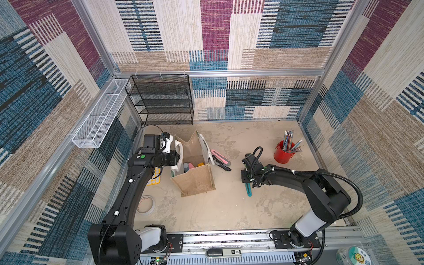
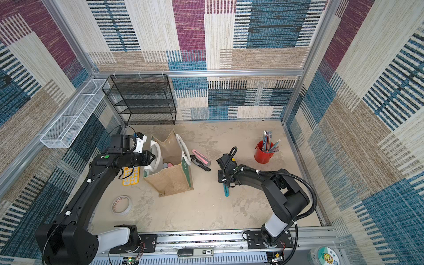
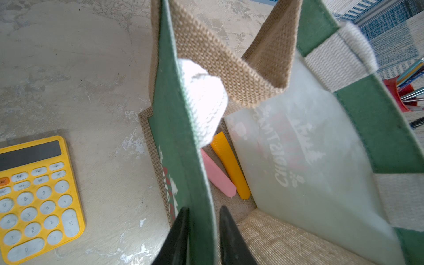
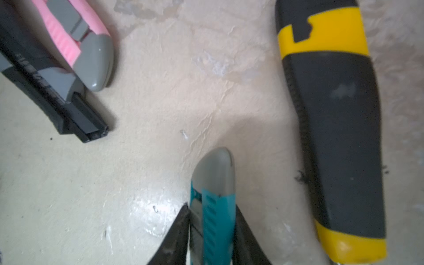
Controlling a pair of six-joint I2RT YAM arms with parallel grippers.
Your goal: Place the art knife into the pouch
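The teal art knife [image 4: 218, 225] with a grey end stands tilted on its edge between the fingertips of my right gripper. Both fingers lie close along its sides; whether they grip it firmly cannot be told. From above, its teal end [image 1: 248, 190] sticks out below the right gripper. The pouch, a tan fabric bag [image 1: 193, 178], stands with its mouth open upward. My left gripper is shut on the bag's green-lined left wall [image 3: 176, 132]. Inside the bag lie a pink knife [image 3: 218, 174] and a yellow one [image 3: 231, 165].
A pink knife [image 1: 220, 157] and a black knife [image 1: 222, 165] lie right of the bag. Beside the right gripper is a black-and-yellow knife [image 4: 340, 132]. A red pencil cup [image 1: 282, 154] stands back right, a tape roll [image 1: 145, 205] front left. The front middle table is clear.
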